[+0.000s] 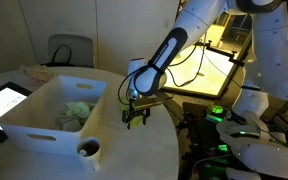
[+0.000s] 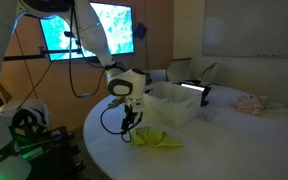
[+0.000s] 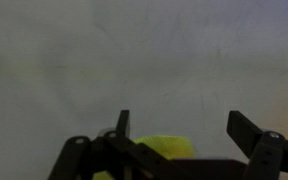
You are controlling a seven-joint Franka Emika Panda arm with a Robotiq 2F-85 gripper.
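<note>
A yellow-green cloth [image 2: 157, 139] lies crumpled on the white table. My gripper [image 2: 127, 132] points down beside it, low over the tabletop. In the wrist view the gripper is open, its fingers [image 3: 246, 132] wide apart. Part of the cloth [image 3: 169, 147] shows at the bottom of that view, partly hidden behind the gripper's body. Exterior view 1 shows only a little of the cloth [image 1: 137, 121] around the gripper [image 1: 135, 118]. Whether the fingertips touch the cloth is too small to tell.
A white box [image 1: 46, 134] with a pale green cloth [image 1: 81, 109] inside stands beside the arm. Near it are a white cup [image 1: 89, 151] and a lit screen [image 1: 1, 108]. A pinkish cloth [image 2: 250, 104] lies at the table's far side. Open table surrounds the yellow-green cloth.
</note>
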